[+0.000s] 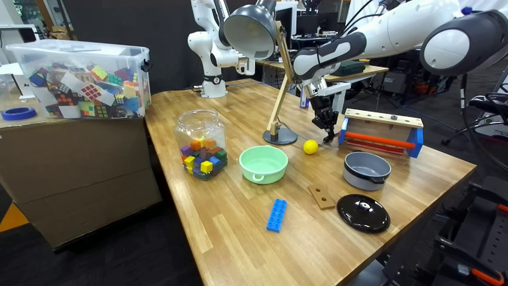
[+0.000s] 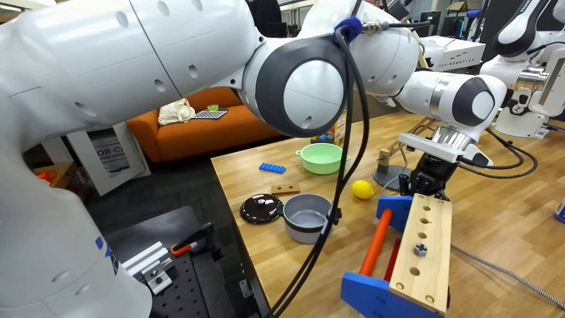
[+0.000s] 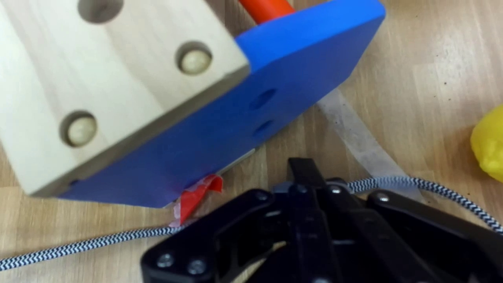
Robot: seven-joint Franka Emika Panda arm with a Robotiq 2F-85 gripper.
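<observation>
My gripper points down near the table, its dark fingers together, beside the blue end panel (image 3: pixel 207 136) of a wooden toy bench. A black-and-white braided cord (image 3: pixel 443 191) runs along the table and passes behind the fingers; whether any of it is pinched is hidden. In exterior view 1 the gripper (image 1: pixel 328 139) is low between a yellow lemon (image 1: pixel 310 147) and the toy bench (image 1: pixel 381 121). From the other side, the bench's pale top (image 2: pixel 423 249) partly covers the fingertips.
A desk lamp base (image 1: pixel 279 136) stands behind the lemon. Nearer the front are a green bowl (image 1: pixel 263 164), a grey pot (image 1: pixel 365 170), a black lid (image 1: pixel 363 213), a blue brick (image 1: pixel 276 215) and a jar of blocks (image 1: pixel 201 143). The table's front left is clear.
</observation>
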